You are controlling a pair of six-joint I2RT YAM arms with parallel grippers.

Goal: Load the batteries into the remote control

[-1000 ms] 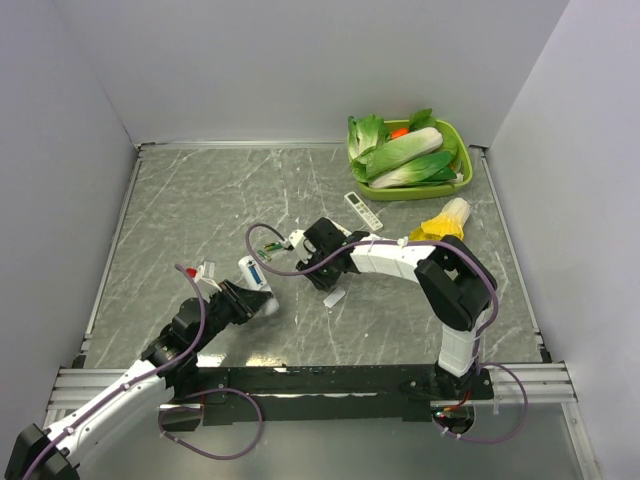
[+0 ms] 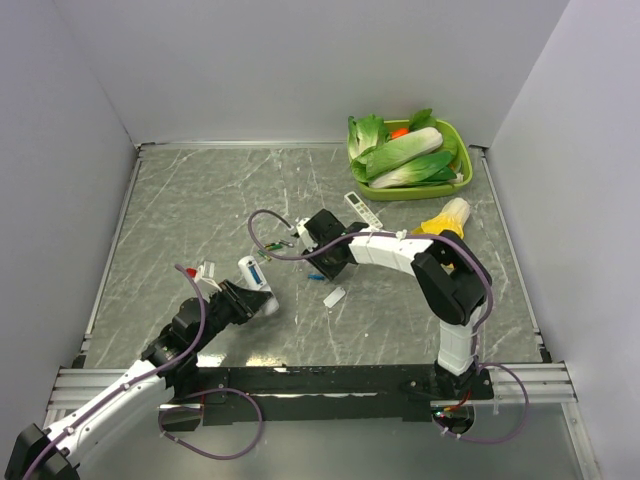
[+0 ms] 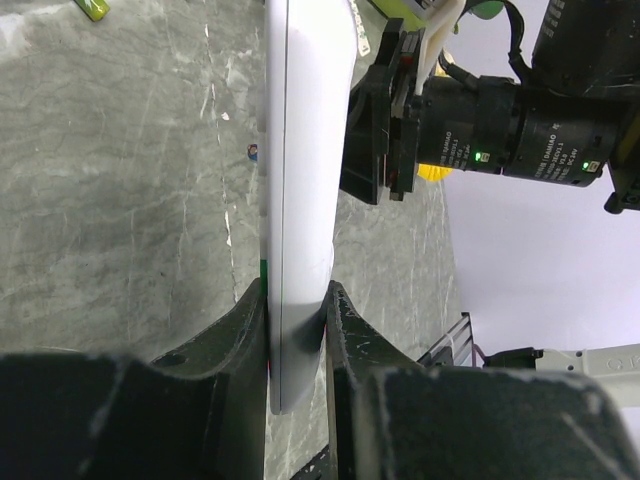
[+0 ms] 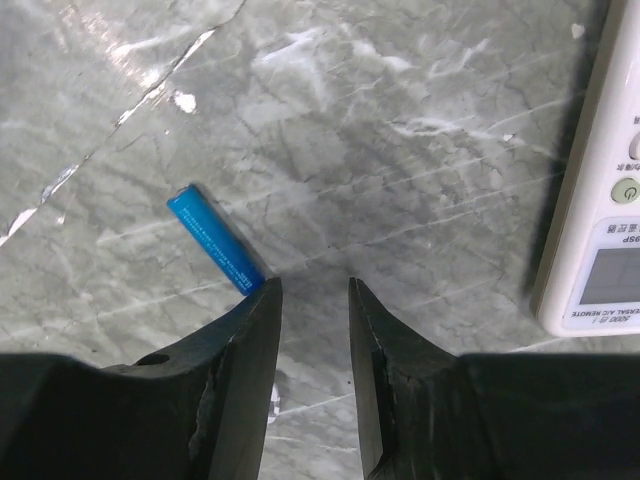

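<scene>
My left gripper is shut on a white remote control (image 3: 308,150), which stands tilted up, edge-on in the left wrist view. From the top view, the held remote (image 2: 257,283) shows its open side with something blue in it. A blue battery (image 4: 217,240) lies flat on the table in the right wrist view, its near end close by the left finger. My right gripper is open just above the table, with only bare surface between its fingers. In the top view the right gripper partly covers this battery (image 2: 316,277).
A white cover-like piece (image 2: 334,297) lies near the right gripper. Green batteries (image 2: 268,250) lie to its left. Farther back are another remote (image 2: 362,210), a green vegetable basket (image 2: 420,192) and a yellow-wrapped cabbage (image 2: 446,217). The table's back left is clear.
The right gripper has shifted slightly toward the back of the table, and the blue battery now shows beside it in the top view. The left arm and its remote stay still.
</scene>
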